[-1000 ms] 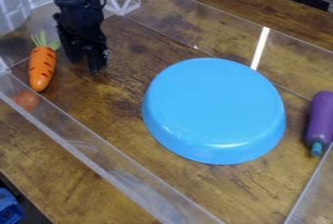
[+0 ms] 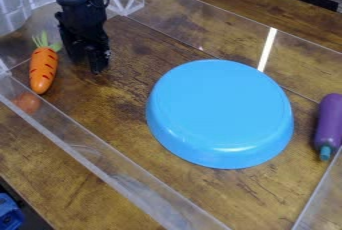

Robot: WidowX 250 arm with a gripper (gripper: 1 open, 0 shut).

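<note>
The black gripper (image 2: 86,54) hangs low over the wooden board at the upper left, just right of an orange toy carrot (image 2: 43,72) with green leaves. Its fingertips are dark against the wood, so whether they are open or shut is unclear. A blue round plate or lid (image 2: 219,112) lies in the middle right, and a purple toy eggplant (image 2: 330,122) lies at the right edge.
A clear plastic wall (image 2: 127,182) runs along the front left, with others at the back and right. A small blue object (image 2: 8,214) is in the bottom left corner. The middle of the board left of the blue plate is clear.
</note>
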